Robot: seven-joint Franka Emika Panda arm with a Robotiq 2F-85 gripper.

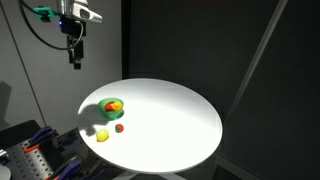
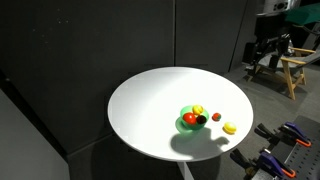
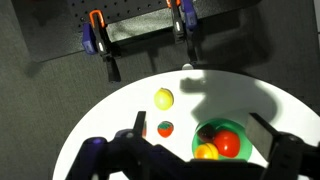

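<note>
A green bowl [image 1: 112,117] sits near the left side of the white table. Inside it the wrist view shows a round red item [image 3: 228,143], an orange-yellow one [image 3: 205,152] and a dark one [image 3: 206,132]. Outside the bowl, a yellow lemon-like item [image 3: 163,99] and a small red strawberry-like item [image 3: 165,129] rest on the tabletop. My gripper [image 1: 76,64] hangs high above and to the left of the bowl, touching nothing. Its fingers are wide open in the wrist view, with nothing held between them.
Most of the white round table [image 1: 170,115] is bare to the right of the bowl. Clamps [image 3: 95,35] and the perforated base plate [image 3: 125,25] lie beyond the table's edge. A wooden chair [image 2: 290,72] stands in the background of the second exterior view.
</note>
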